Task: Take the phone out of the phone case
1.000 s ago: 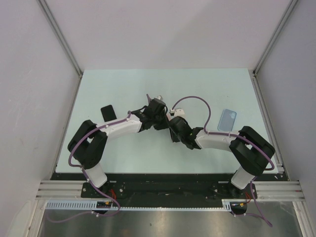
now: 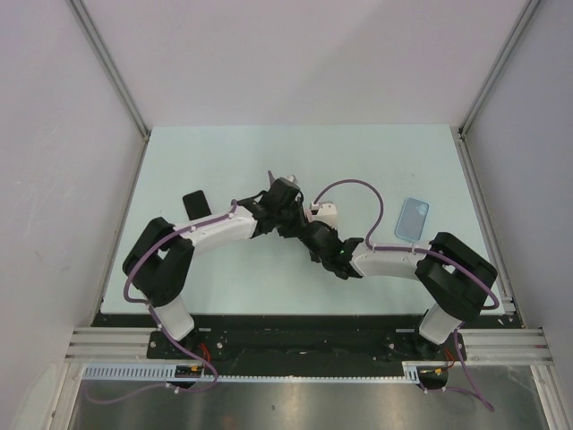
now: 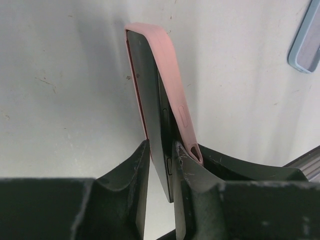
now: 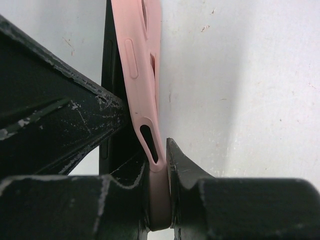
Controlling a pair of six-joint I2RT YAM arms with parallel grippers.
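Observation:
A black phone [image 3: 150, 95] stands on its edge, partly inside a pink phone case [image 3: 169, 67]. Its near end sticks out of the case, while the far end is still enclosed by the rim. My left gripper straddles the exposed near end, fingers part open, with pale table showing between one finger and the phone. In the right wrist view, my right gripper is shut on the end of the pink case's side wall, which is pulled away from the phone. In the top view, the arms hide most of both things.
Another black phone-sized object [image 2: 196, 204] lies at the left of the white table [image 2: 224, 152]. A light blue case [image 2: 412, 219] lies at the right. The two grippers are very close together mid-table; the far part of the table is clear.
In the top view, my right gripper has shifted slightly toward the front of the table. The left arm has hardly moved.

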